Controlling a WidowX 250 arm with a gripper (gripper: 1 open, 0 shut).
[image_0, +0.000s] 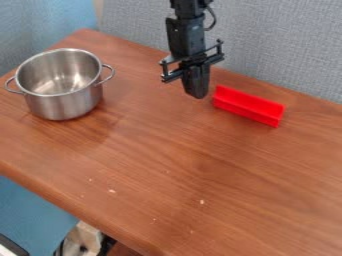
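My black gripper (197, 86) hangs over the back middle of the table, shut, with nothing showing between its fingers. Just to its right a long red block (249, 106) lies on the wood, angled back-left to front-right. At the left stands a steel pot (60, 95) with two side handles, apart from the gripper.
The wooden table (174, 190) is clear across the front and middle. A padded grey wall (281, 50) runs along the back. The table's left edge drops to a blue surface (27, 200), with some clutter below at the bottom left.
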